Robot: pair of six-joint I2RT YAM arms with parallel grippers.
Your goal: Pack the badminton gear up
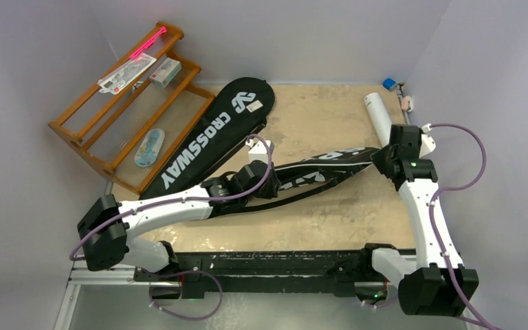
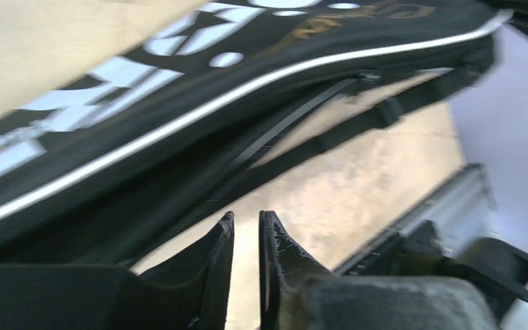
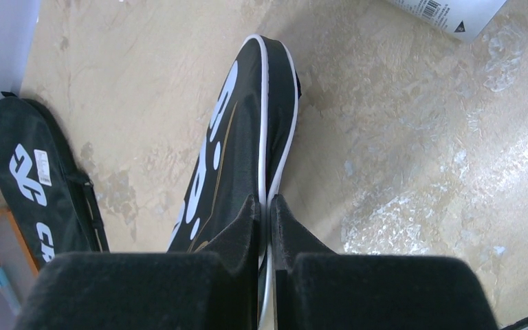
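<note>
A black racket bag [image 1: 330, 159] with white lettering and white piping lies stretched across the table's front half, a long strap along its lower side. My right gripper is shut on its piped edge near the right end. My left gripper, over the bag's left part in the top view, is shut with nothing visible between its fingers. A second black CROSSWAY bag [image 1: 210, 130] lies behind, beside the wooden rack.
A wooden rack [image 1: 113, 165] with small packages stands back left. A white cylindrical tube [image 1: 375, 110] lies back right, near a small blue item [image 1: 389, 84]. Bare table shows behind and in front of the held bag.
</note>
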